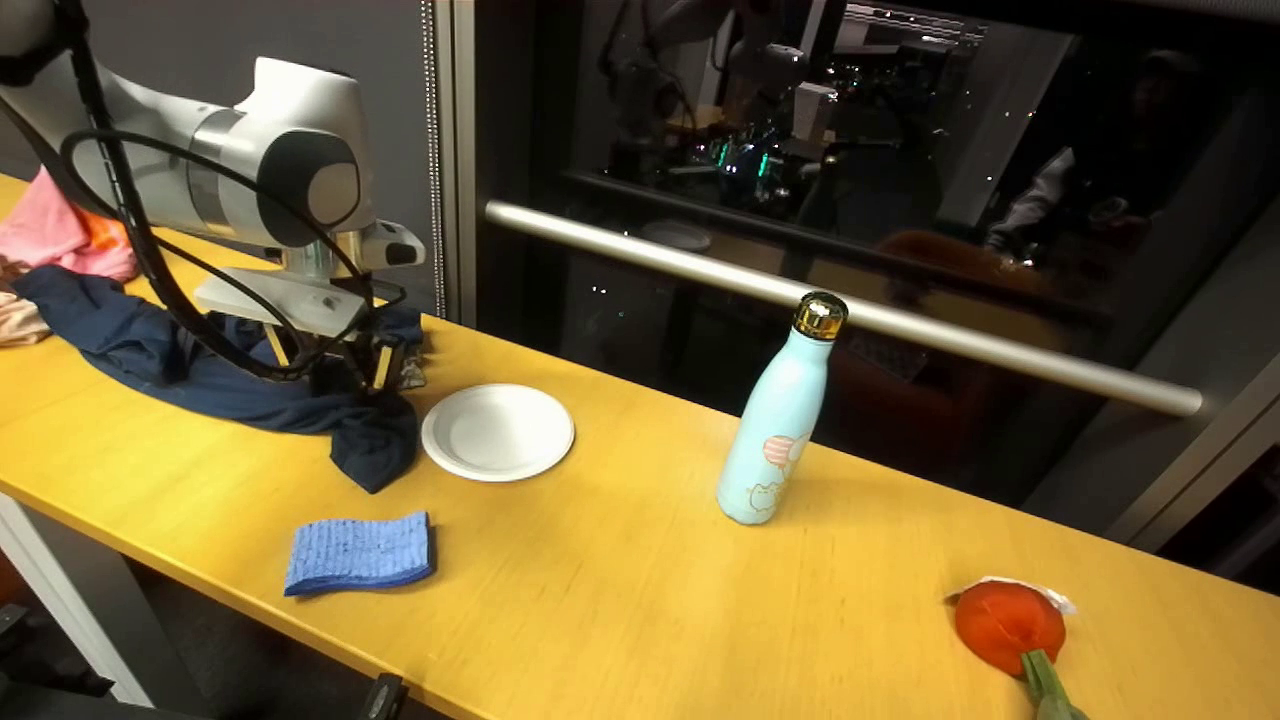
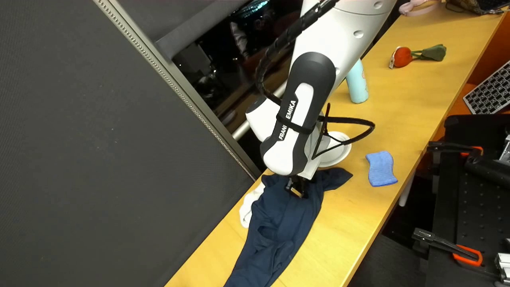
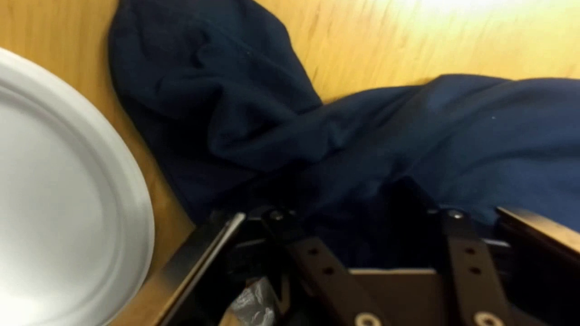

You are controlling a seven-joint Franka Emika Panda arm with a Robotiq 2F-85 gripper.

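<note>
A long navy cloth (image 1: 240, 386), rumpled, lies along the left part of the table. Over its end close to the white plate (image 1: 498, 430) is my gripper (image 1: 332, 360), low and pointing down. In the wrist view the fingers (image 3: 535, 225) stand apart, with folds of the navy cloth (image 3: 348, 136) beneath and between them. Whether any fabric is pinched cannot be seen, since the tips are dark against it. The plate (image 3: 54, 190) sits just left of the fingers in that view. From exterior view 2 the gripper (image 2: 297, 188) appears down at the cloth.
A blue folded cloth (image 1: 360, 553) lies toward the front edge. To the right stand a pale blue bottle (image 1: 774, 420) and a red vegetable-like item (image 1: 1010, 626). Behind the gripper, a crumpled silvery thing (image 3: 255, 304) lies near the window. Bare table separates plate and bottle.
</note>
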